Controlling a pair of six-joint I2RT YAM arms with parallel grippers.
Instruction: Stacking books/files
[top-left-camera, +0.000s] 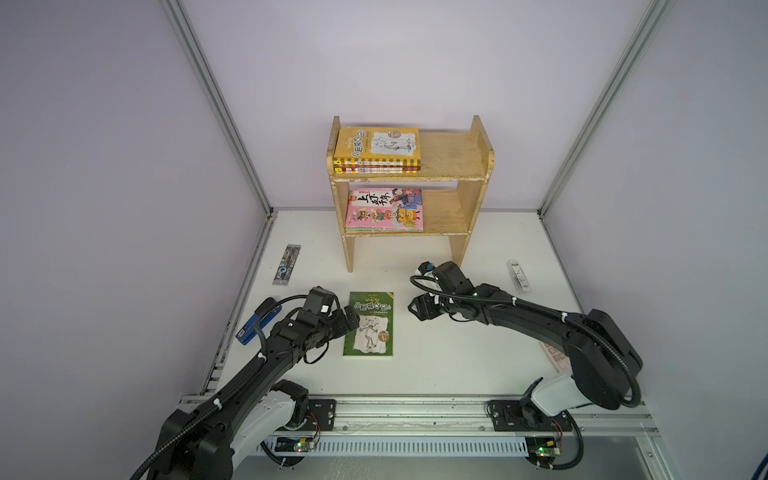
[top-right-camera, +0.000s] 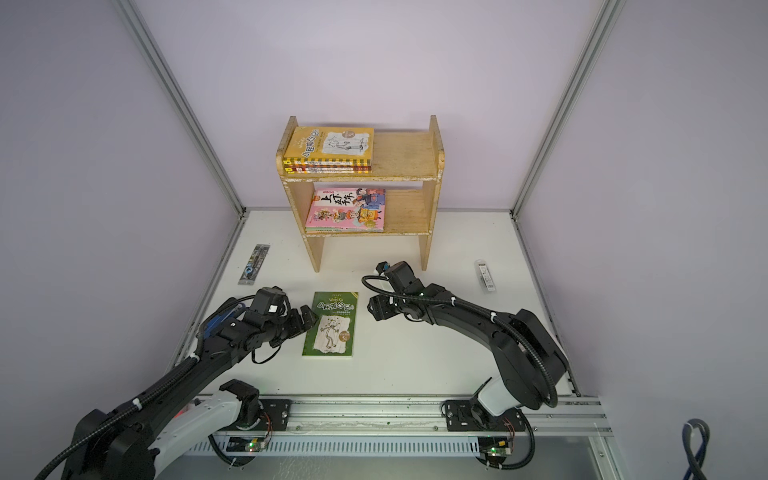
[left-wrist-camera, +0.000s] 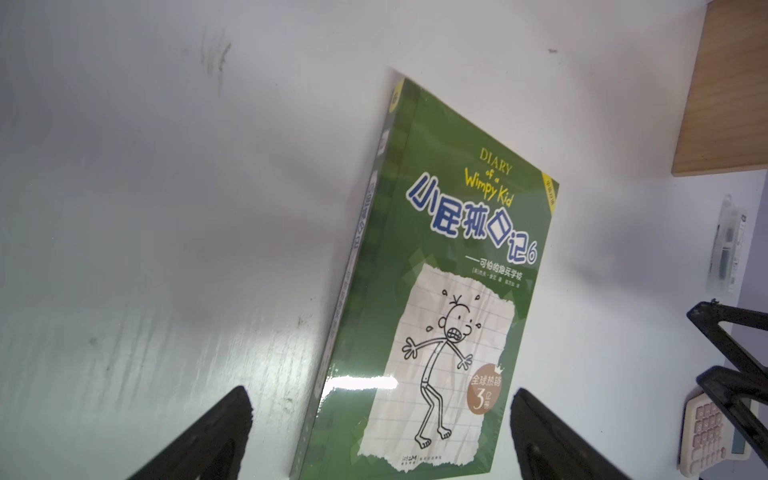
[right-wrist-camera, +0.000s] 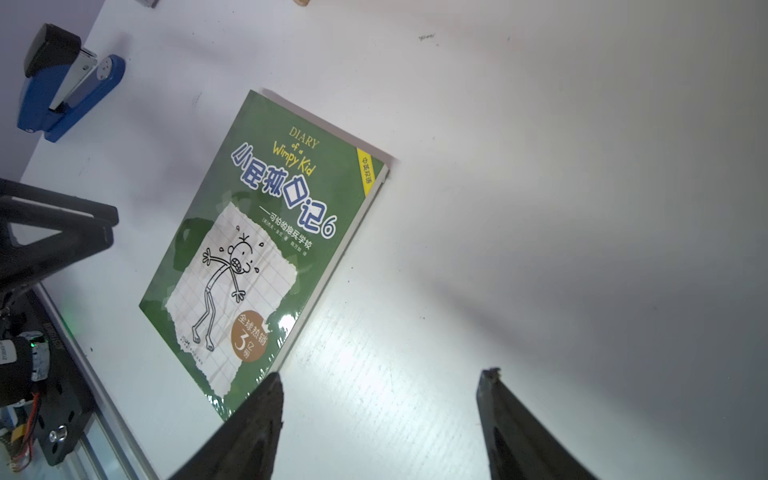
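A green book (top-left-camera: 369, 324) lies flat, cover up, on the white table in front of the shelf. Over its left edge is my left gripper (top-left-camera: 352, 318), open; the left wrist view shows its two fingers spread, with the book (left-wrist-camera: 448, 264) below them. My right gripper (top-left-camera: 418, 307) stands open to the right of the book, apart from it; only bare table shows between its fingers in the right wrist view. Yellow books (top-left-camera: 377, 149) form a stack at the left of the wooden shelf's upper board. Pink books (top-left-camera: 385, 209) are piled at the left of the lower board.
The wooden shelf (top-left-camera: 473, 196) has free room on the right of both boards. A blue stapler (right-wrist-camera: 72, 92) and a packaged strip (top-left-camera: 286, 264) lie at the left, a white packaged item (top-left-camera: 519, 275) and a pink calculator (left-wrist-camera: 704, 432) at the right.
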